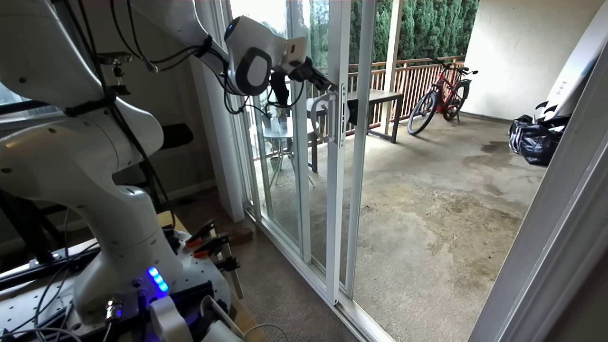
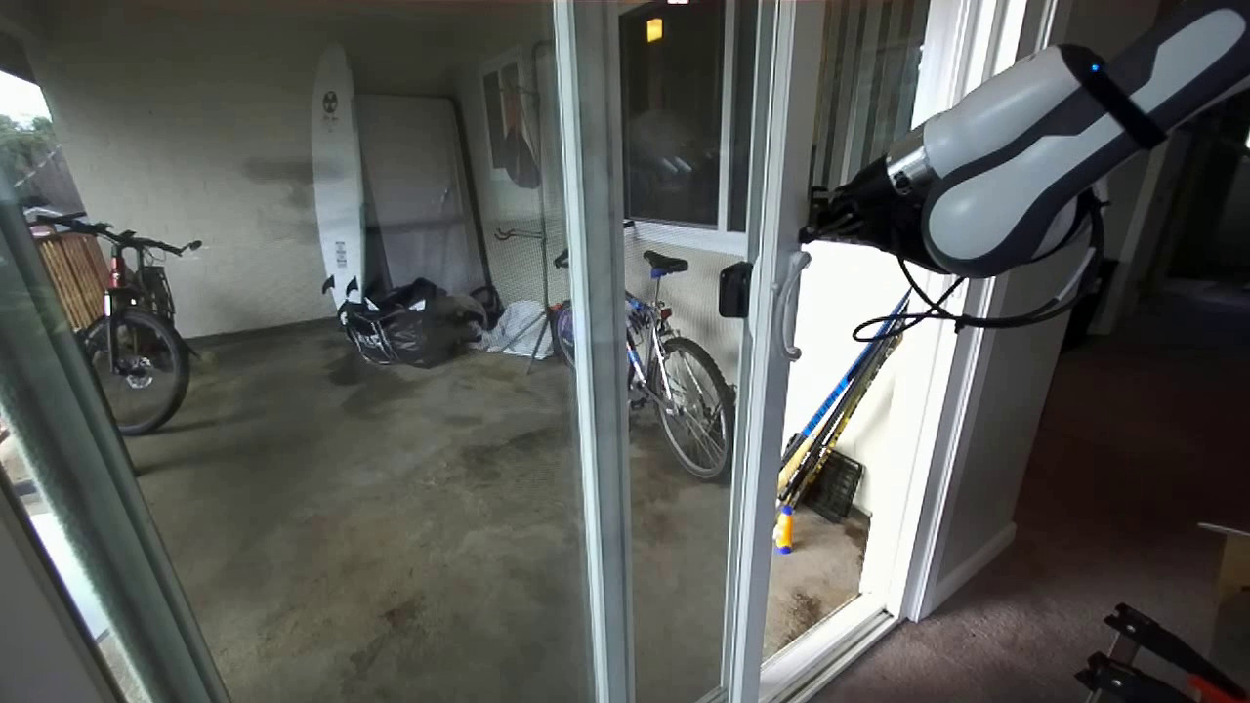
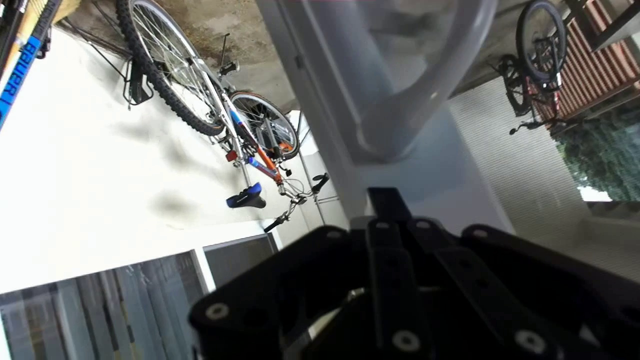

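A white sliding glass door stands partway open, its frame edge (image 1: 336,194) upright in the middle of exterior view 1. On that frame sits a curved white handle (image 1: 323,118), seen from the side in exterior view 2 as a handle (image 2: 792,305). My black gripper (image 1: 332,87) is at the frame, just above the handle's top end. In the wrist view the handle (image 3: 435,90) lies beyond the fingertips, and the gripper is shut with nothing visible between its fingers. Whether the fingertips touch the frame, I cannot tell.
Outside is a concrete balcony (image 1: 433,228) with a red bicycle (image 1: 441,97), a table (image 1: 376,97) and black bags (image 1: 536,139). Clamps (image 1: 213,245) stick up from the robot's table edge. The doorway right of the frame is clear.
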